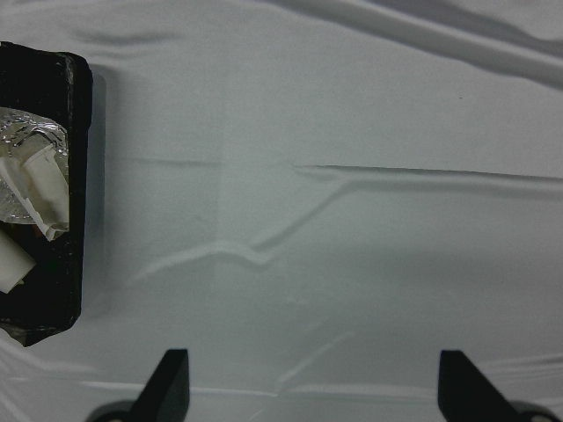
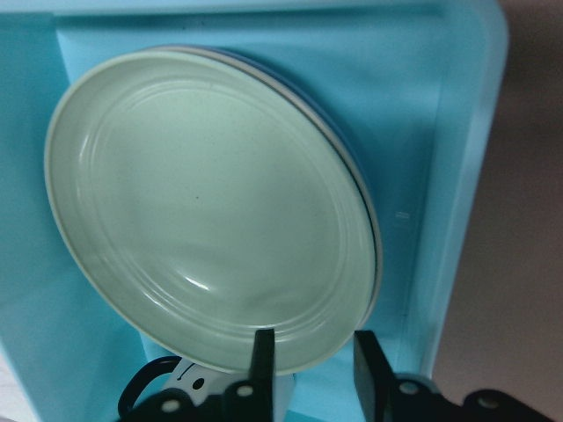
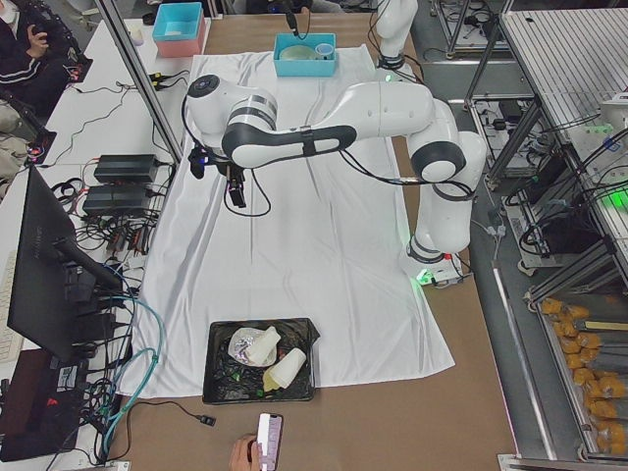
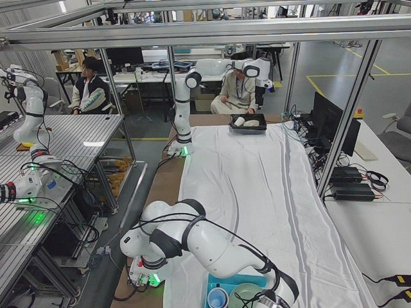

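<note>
My left gripper hangs open over the white cloth, its fingers wide apart with nothing between them. A black tray holding crumpled foil, white paper items and a white cylinder sits at the left of the left wrist view. My right gripper is open above a light blue bin, with a pale green plate stacked on another plate and a white cup with a black handle partly hidden beneath the fingers.
The long white cloth between the bin and the tray is clear. A monitor, black boxes and cables line one side; a metal table stands on the other. A hand with a phone is at the near edge.
</note>
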